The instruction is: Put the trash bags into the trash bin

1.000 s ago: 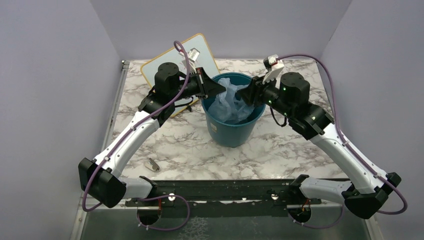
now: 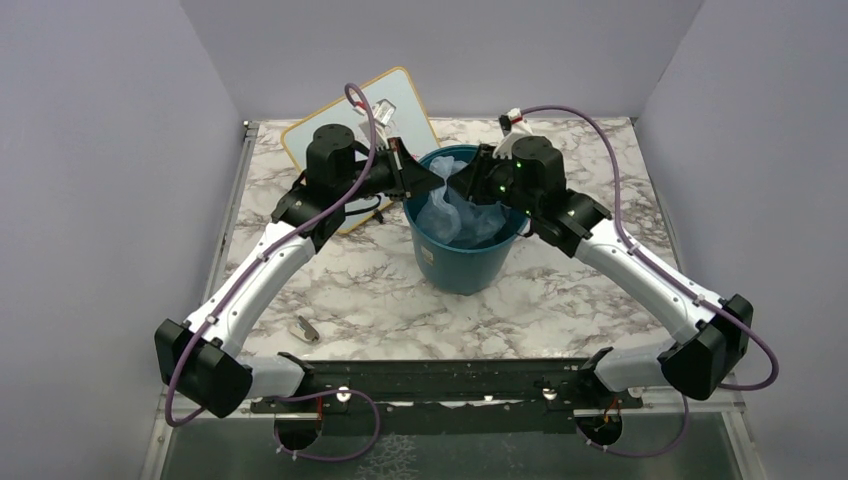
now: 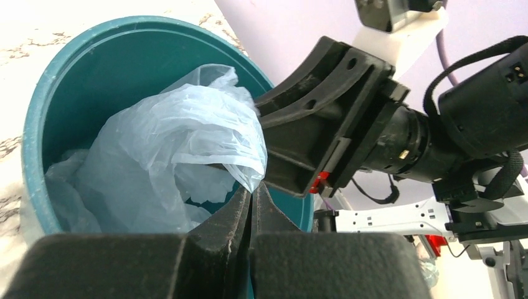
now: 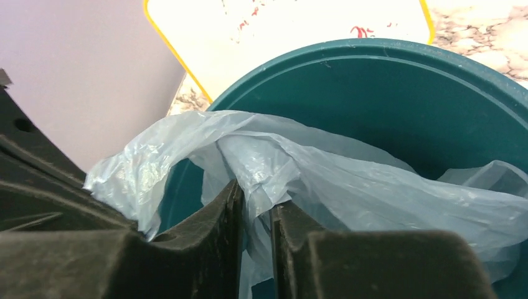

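Observation:
The pale blue, crumpled trash bag (image 3: 180, 131) sits mostly inside the dark teal trash bin (image 2: 455, 268), its upper part raised. My left gripper is shut on one end of that bag at the left side of the bin's mouth. From the right, my right gripper reaches in over the bin. Its fingers (image 4: 230, 202) are close together, with a narrow gap where bunched bag film passes. Both grippers almost meet above the bin in the top view. The bag's lower part is hidden down in the bin.
A white board with a yellow edge (image 2: 400, 95) lies behind and left of the bin. A small metal object (image 2: 305, 330) rests near the table's front left. Marble table surface (image 2: 560, 310) is clear to the right of the bin.
My right gripper has come left and inward. The left gripper has shifted only slightly and keeps its hold.

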